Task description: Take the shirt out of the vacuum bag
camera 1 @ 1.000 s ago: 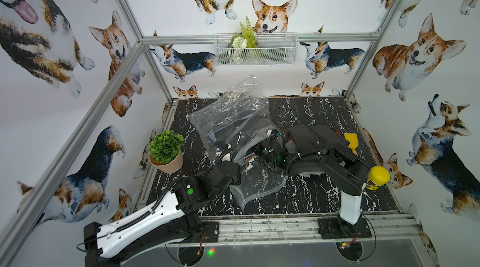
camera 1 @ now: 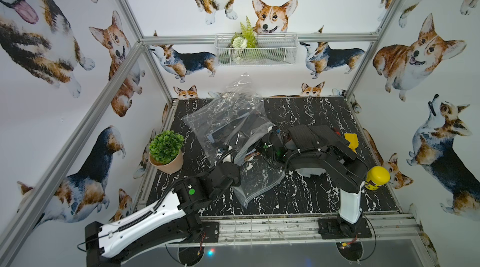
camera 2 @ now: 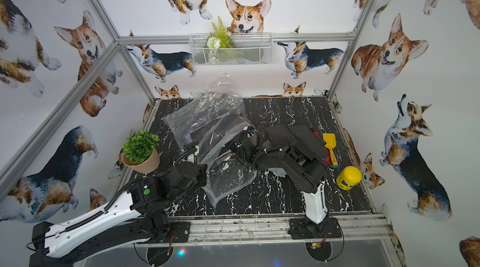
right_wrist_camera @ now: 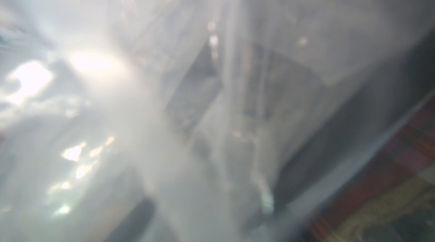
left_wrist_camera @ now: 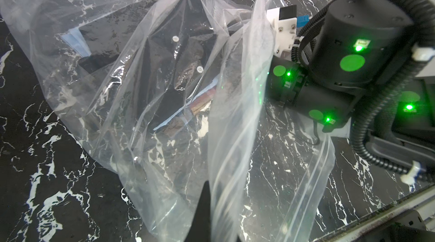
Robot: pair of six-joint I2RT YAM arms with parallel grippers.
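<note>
The clear vacuum bag [camera 1: 220, 122] spreads over the middle of the dark marble table, its far end raised. Folded dark shirt fabric [left_wrist_camera: 181, 47] with white buttons shows through the plastic. My left gripper [camera 1: 229, 156] is at the bag's near-left side, shut; in the left wrist view one dark finger [left_wrist_camera: 199, 214] shows at the bottom edge, beside a whitish fold of plastic. My right gripper [camera 2: 239, 144] reaches into the bag's right side, largely hidden by plastic and its own arm, so its fingers are unclear. The right wrist view is blurred plastic over dark and red fabric.
A potted plant [camera 1: 166, 149] stands at the left edge. A yellow spatula [camera 2: 329, 142] and yellow cup [camera 2: 348, 178] lie at the right, near the bent right arm. A wire basket with greenery [camera 1: 256, 52] hangs on the back wall. The right side of the table has dark folded fabric on it, partly behind the right arm.
The bag's upper part has shifted slightly left and up. The right arm has moved very slightly near its gripper; the left arm looks almost unchanged.
</note>
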